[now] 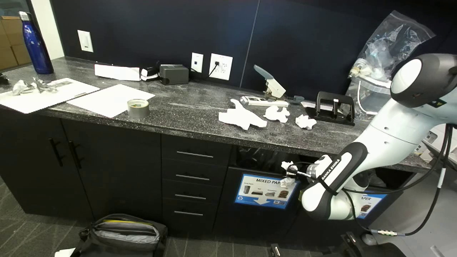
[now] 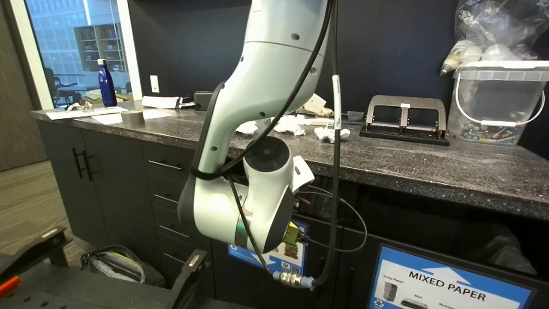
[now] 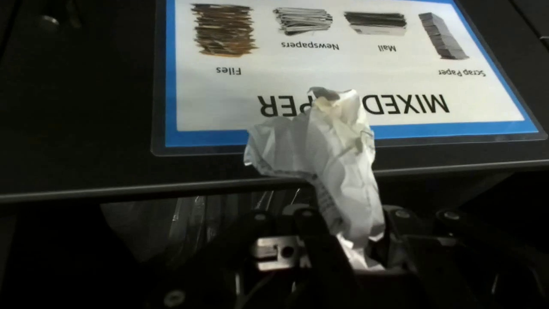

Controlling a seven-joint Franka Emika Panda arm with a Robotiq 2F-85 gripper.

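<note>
A crumpled white paper (image 3: 342, 159) is pinched between the fingers of my gripper, which is shut on it. In the first exterior view that gripper (image 1: 293, 172) is at the opening above a "MIXED PAPER" sign (image 1: 264, 191), with bits of the paper (image 1: 286, 182) showing above and below the fingers. The wrist view has the paper in front of the upside-down sign (image 3: 216, 110) and the bin front's dark edge. On the counter lie three more crumpled papers: a large one (image 1: 242, 115), a middle one (image 1: 276, 114) and a small one (image 1: 305, 122). The arm hides the gripper in the second exterior view.
Behind the crumpled papers are an open stapler (image 1: 267, 101) and a black hole punch (image 1: 335, 107). A clear bucket (image 2: 494, 103) stands at the right. The counter edge (image 1: 201, 133) overhangs the bin openings. Tape (image 1: 138, 109) sits farther left.
</note>
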